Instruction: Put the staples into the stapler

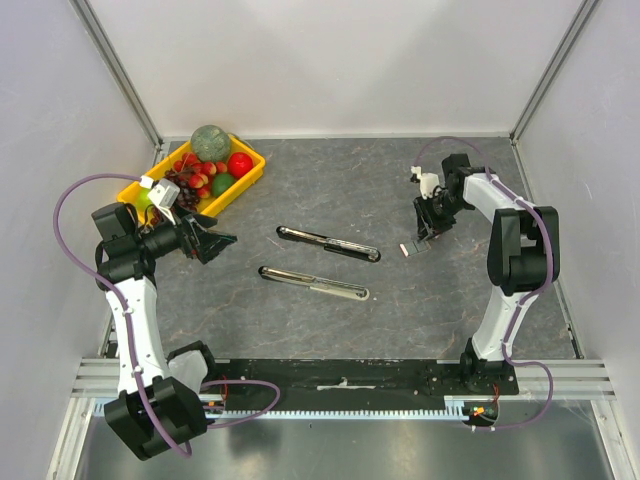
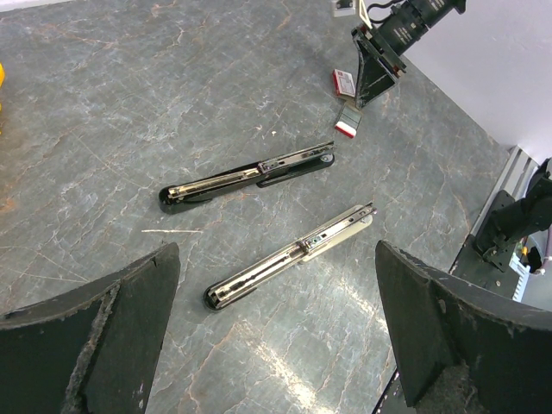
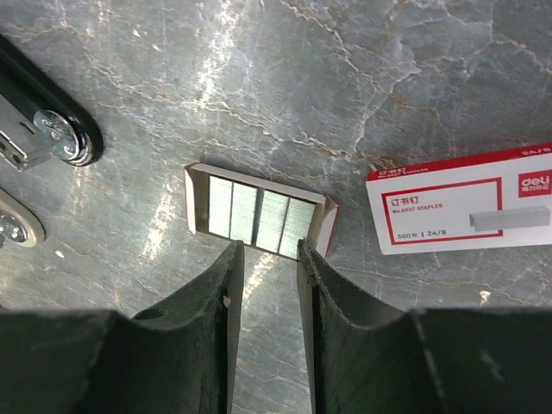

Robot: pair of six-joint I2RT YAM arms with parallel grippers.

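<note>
Two long staplers lie opened out on the table: a black stapler (image 1: pixel 330 243) and, nearer the front, a black-and-white stapler (image 1: pixel 338 290). An open staple tray (image 3: pixel 221 207) holds pale staple strips (image 3: pixel 272 222), with a dark gap between them. Beside it rests the white-and-red staple box (image 3: pixel 466 204). Just over the tray's near edge, my right gripper is partly open, its fingertips apart with nothing gripped between them. At the left side, my left gripper stands wide open and empty, the staplers visible beyond its fingers (image 2: pixel 129 319).
A yellow crate (image 1: pixel 228 201) of fruit stands at the back left, close to the left arm. On the table left of the staplers lies a thin pale strip (image 2: pixel 172 231). Bare table (image 1: pixel 330 180) stretches behind the staplers.
</note>
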